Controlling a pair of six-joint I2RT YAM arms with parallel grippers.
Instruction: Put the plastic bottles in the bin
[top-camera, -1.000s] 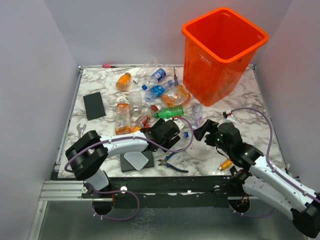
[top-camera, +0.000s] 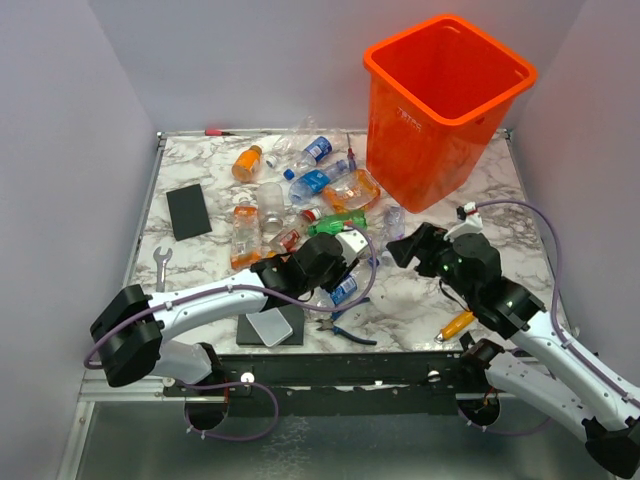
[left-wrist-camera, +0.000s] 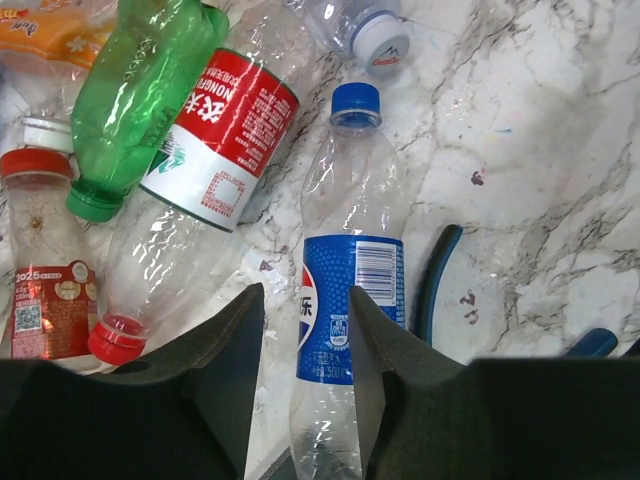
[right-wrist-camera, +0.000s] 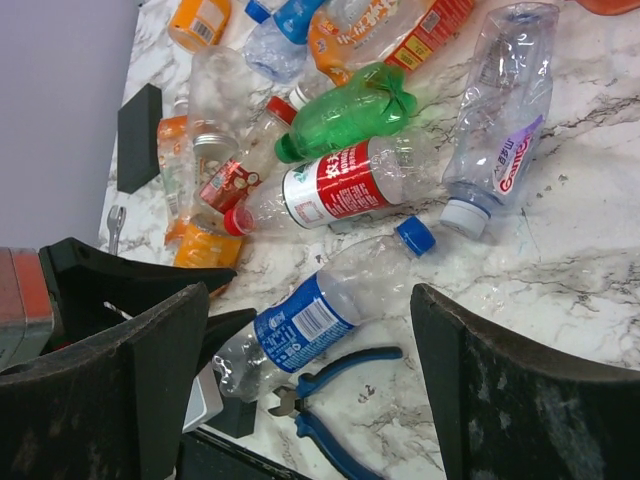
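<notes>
My left gripper hangs over a blue-label clear bottle (left-wrist-camera: 350, 300), part open, one fingertip left of the label and the other over it in its wrist view. Further bottles crowd nearby: a green one (left-wrist-camera: 140, 100), a red-label one (left-wrist-camera: 230, 150) and a red-capped one (left-wrist-camera: 45, 310). My right gripper stands open to the right of them in the top view, nothing held. The orange bin (top-camera: 420, 150) stands at the back right.
Pliers (right-wrist-camera: 330, 440), a wrench (top-camera: 162, 265), a dark pad (top-camera: 188, 210) and an orange-handled tool (top-camera: 456, 325) lie on the marble table (top-camera: 180, 150). The right part of the table is mostly bare.
My left arm has shifted slightly toward the front of the table, uncovering more of the blue-label bottle in the top view.
</notes>
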